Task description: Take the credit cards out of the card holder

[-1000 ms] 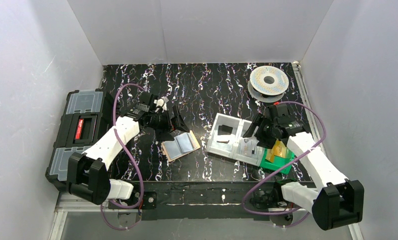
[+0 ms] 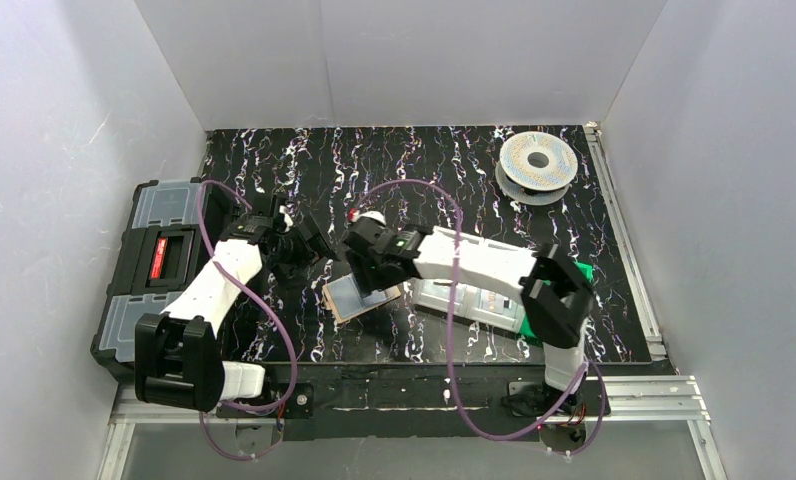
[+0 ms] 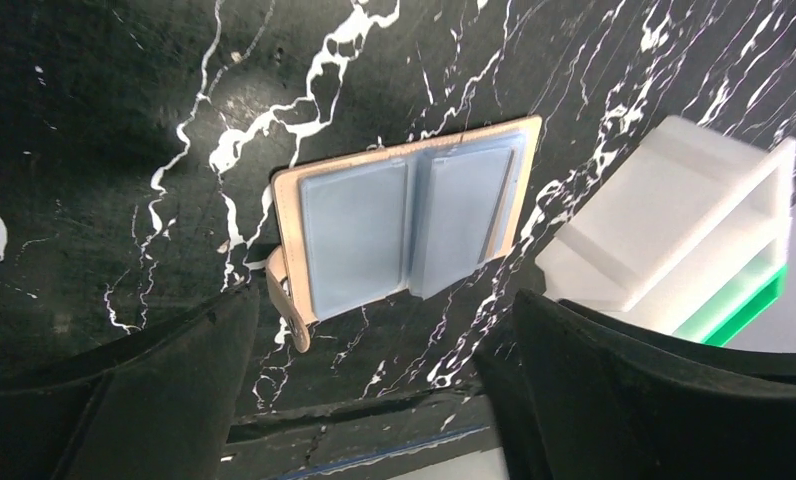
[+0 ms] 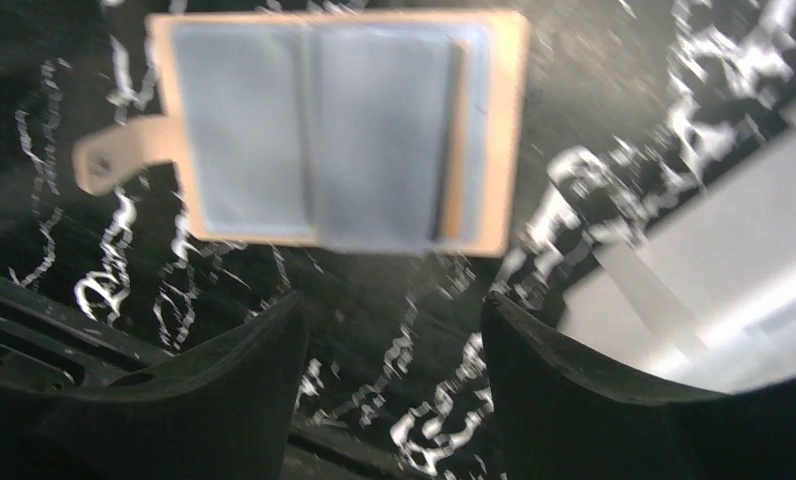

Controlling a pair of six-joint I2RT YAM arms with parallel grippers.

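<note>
The card holder (image 2: 339,300) lies spread open on the dark marbled table, with a tan border and two pale blue-grey pockets. In the left wrist view the card holder (image 3: 359,235) shows its snap strap sticking out at the left; no credit card can be made out in its pockets. My left gripper (image 2: 312,255) hangs behind and left of it, fingers wide apart and empty. Over the holder's right part, my right gripper (image 2: 362,282) covers some of it from above. The right wrist view shows the card holder (image 4: 239,130) beyond the right gripper, which stands open with nothing between.
A white divided tray (image 2: 439,303) stands right of the holder, partly under my right arm, with a green bin (image 2: 585,271) at its far end. A reel (image 2: 514,160) sits at the back right, a toolbox (image 2: 134,260) at the left. The table's back middle is clear.
My right gripper has swung left from above the trays to over the card holder. The left gripper has drawn back to the left, away from it. The holder lies where it was.
</note>
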